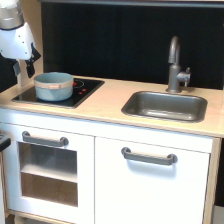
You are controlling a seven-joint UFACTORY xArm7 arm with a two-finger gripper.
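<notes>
A light blue pot (54, 88) with a pale band round it stands upright on the black cooktop (92, 87) at the left of the counter. My gripper (24, 74) hangs at the upper left, just left of the pot and about level with its rim or a little higher. It seems apart from the pot. Its white body fills the top left corner, with dark parts below. The fingers are too small and blurred to show whether they are open or shut.
A grey sink (165, 106) with a dark tap (176, 65) is set into the right of the wooden counter (108, 104). Bare counter lies between cooktop and sink. Below are a windowed oven door (43, 138) and a white cupboard door (150, 190), each with a grey handle.
</notes>
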